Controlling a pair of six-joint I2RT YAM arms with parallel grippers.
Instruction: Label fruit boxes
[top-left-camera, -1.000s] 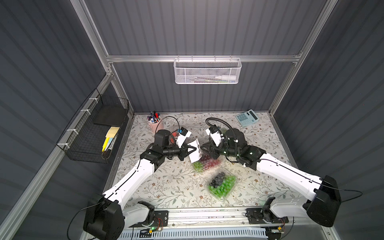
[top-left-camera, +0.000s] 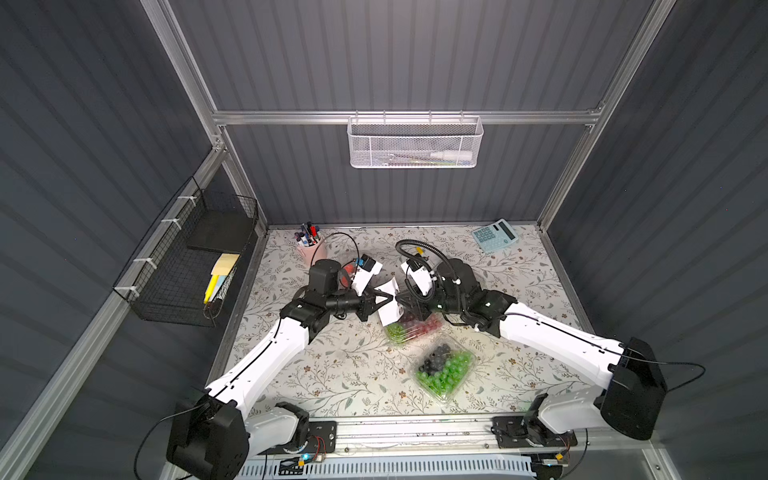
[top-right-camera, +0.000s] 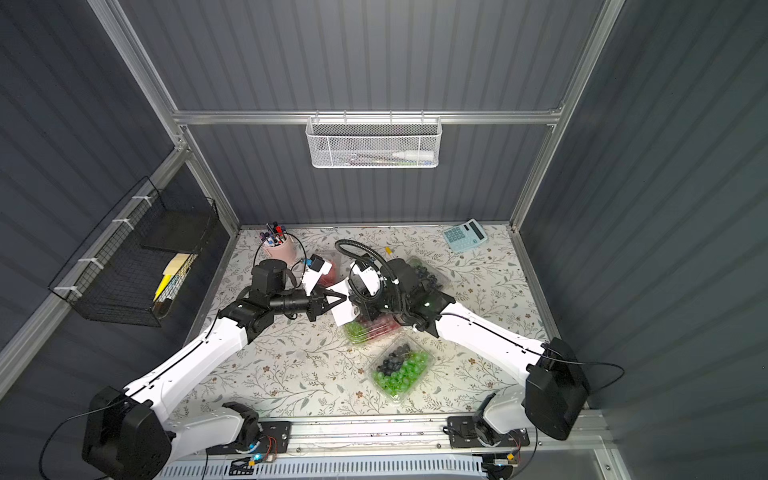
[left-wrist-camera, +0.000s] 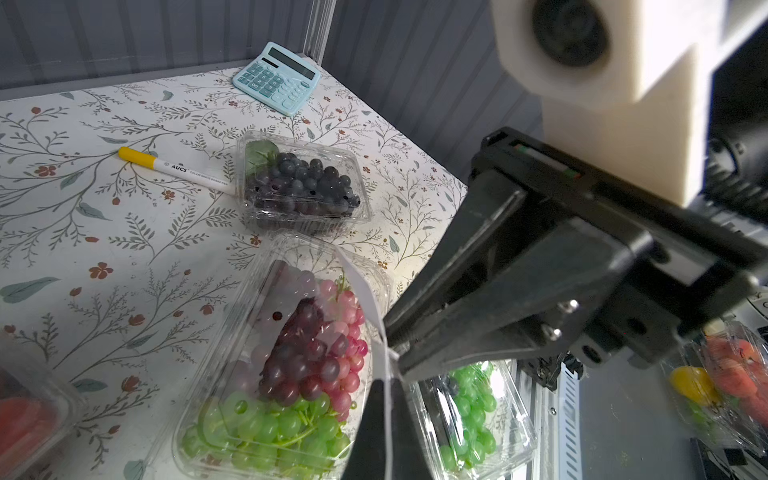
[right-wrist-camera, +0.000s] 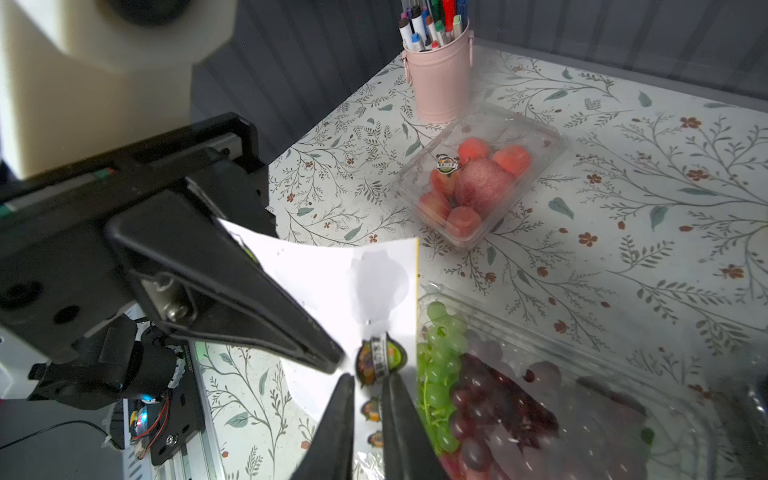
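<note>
My left gripper (top-left-camera: 389, 297) is shut on a white sticker sheet (right-wrist-camera: 320, 280), held upright above the table. Small dark fruit stickers (right-wrist-camera: 380, 360) run down the sheet's face. My right gripper faces that side, its two fingers a little apart at the top sticker; whether they touch it I cannot tell. Seen from the left wrist, the sheet is nearly edge-on and the right fingers (left-wrist-camera: 472, 328) reach its edge. Below lies a clear box of red and green grapes (left-wrist-camera: 312, 352). A peach box (right-wrist-camera: 480, 180) at the back left carries a sticker on its lid.
A box of dark grapes (left-wrist-camera: 304, 180) lies farther back, beside a yellow-capped marker (left-wrist-camera: 172, 166). Nearer the front is a box of green and black grapes (top-left-camera: 444, 368). A pink pen cup (right-wrist-camera: 444, 80) and a calculator (top-left-camera: 495, 236) stand at the back. The front left table is clear.
My left arm and the sheet stay in place.
</note>
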